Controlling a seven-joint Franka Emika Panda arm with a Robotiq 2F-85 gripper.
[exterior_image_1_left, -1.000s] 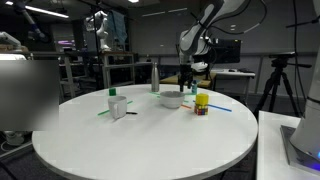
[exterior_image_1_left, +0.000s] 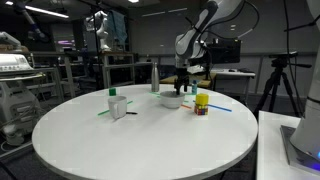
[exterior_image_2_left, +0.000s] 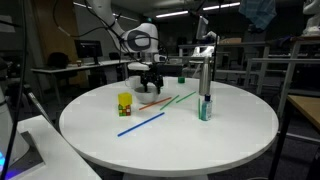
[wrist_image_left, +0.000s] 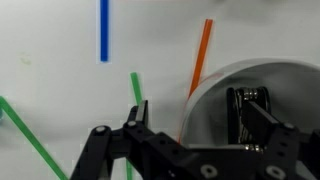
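Observation:
A pale grey bowl (exterior_image_1_left: 172, 102) sits on the round white table, and my gripper (exterior_image_2_left: 149, 86) is down at it. In the wrist view the gripper stands open across the bowl's rim, one finger (wrist_image_left: 134, 128) outside the wall and the other over the inside. A black thing with silver parts (wrist_image_left: 238, 103) shows within the bowl (wrist_image_left: 290, 78), beside the inner finger and partly hidden by it. Nothing is seen clamped between the fingers.
Orange (wrist_image_left: 203, 52), blue (wrist_image_left: 104, 30) and green (wrist_image_left: 138, 88) sticks lie near the bowl. A yellow block (exterior_image_1_left: 202, 103), white mug (exterior_image_1_left: 117, 106), metal bottle (exterior_image_2_left: 205, 80) and small bottle (exterior_image_2_left: 205, 108) stand around. The table's near part is clear.
The gripper sits slightly lower at the bowl than about a second ago. The bowl and the other objects look unmoved.

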